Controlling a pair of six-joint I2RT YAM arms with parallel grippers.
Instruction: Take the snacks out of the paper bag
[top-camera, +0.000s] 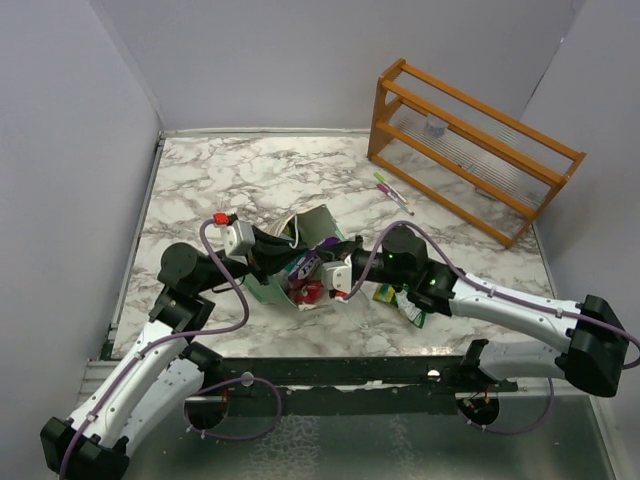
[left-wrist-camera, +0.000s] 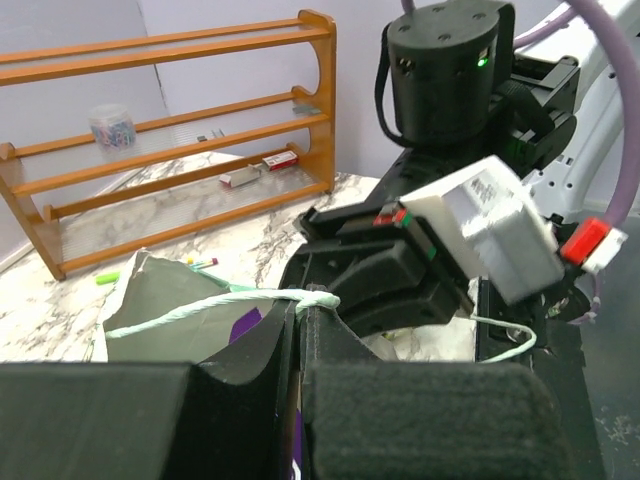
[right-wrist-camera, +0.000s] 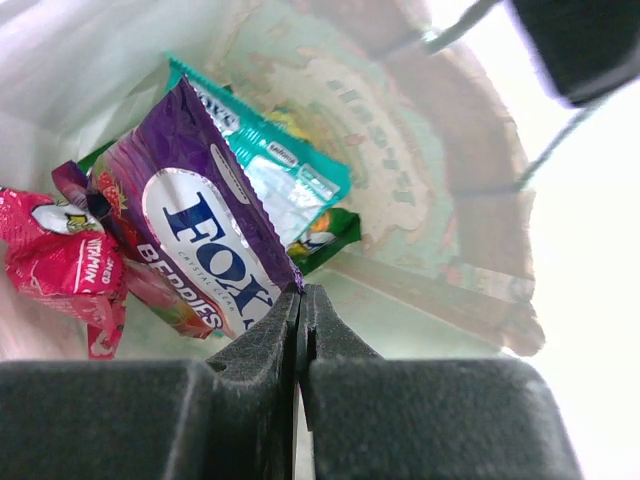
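My right gripper is shut on the corner of a purple Fox berries pack (right-wrist-camera: 205, 230), which hangs at the bag's mouth. Below it inside the paper bag (right-wrist-camera: 480, 290) lie a red candy pack (right-wrist-camera: 70, 265), a teal-and-white pack (right-wrist-camera: 275, 165) and a green pack (right-wrist-camera: 330, 238) partly hidden under the teal one. From the left, my left gripper is shut on the bag's white cord handle (left-wrist-camera: 220, 303). In the top view both grippers meet over the bag (top-camera: 320, 225), covering part of its opening.
Snack packs (top-camera: 405, 306) lie on the table under the right arm. A wooden rack (top-camera: 470, 130) stands at the back right, with several markers (top-camera: 395, 195) before it. The marble table (top-camera: 220, 170) is clear at the back left.
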